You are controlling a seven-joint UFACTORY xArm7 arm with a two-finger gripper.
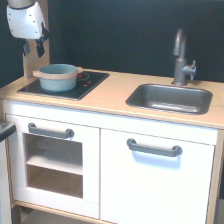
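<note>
At the top left, my white arm reaches down and ends in the black gripper. Its two dark fingertips look spread apart, with nothing visible between them. A blue-grey pot with a small side handle stands upright on the black cooktop. The gripper hangs above and left of the pot, clear of it. The pot's inside is hard to make out from here.
A metal sink is set into the wooden counter on the right, under a tall dark faucet. Bare counter lies between cooktop and sink. Below are a left door with an opening and a closed white door, each with a dark handle.
</note>
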